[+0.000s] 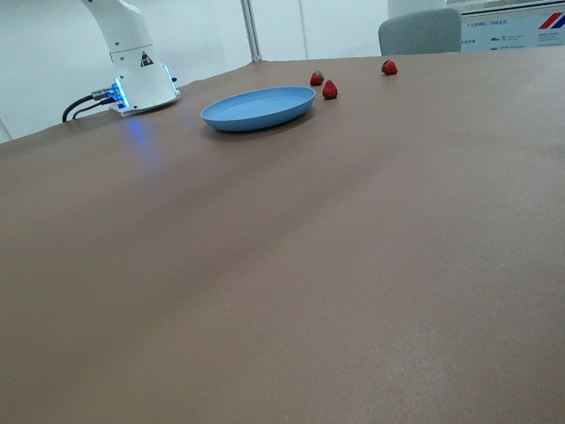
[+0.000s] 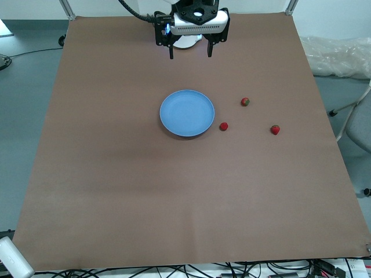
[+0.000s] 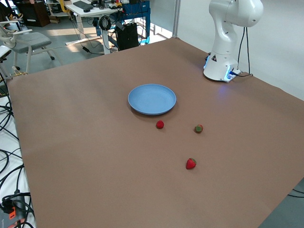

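A blue plate lies empty in the middle of the brown table. Three strawberries lie outside it: one near its rim, a partly green one farther back, and another farther out; all three also show in the top and right views. In the left view my gripper hangs over the far part of the table, its two fingers wide apart with nothing between them, away from the plate and strawberries. The right view shows the white arm but not the fingers.
Most of the tabletop is bare. Cables run along the near edge, a chair stands off the side, and clear plastic wrap lies beyond the table.
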